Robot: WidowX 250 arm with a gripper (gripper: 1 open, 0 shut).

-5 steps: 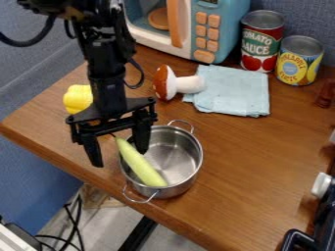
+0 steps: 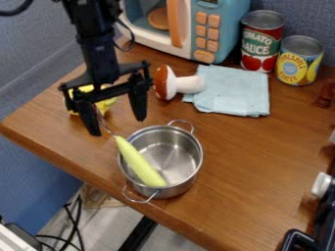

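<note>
My black gripper hangs at the left of the table, up and behind the pot, its fingers spread open above a yellow object that is mostly hidden behind it. A steel pot holds a pale yellow, long object, like a corn cob or banana, lying tilted inside against the rim. A red and white toy mushroom lies behind, beside a folded light blue cloth.
A toy microwave, a tomato can and a second can stand at the back. A small brown object and dark equipment are at the right edge. The table's right middle is clear.
My gripper has moved up and back, away from the pot and over the yellow object at the left. The pot and its contents look unchanged.
</note>
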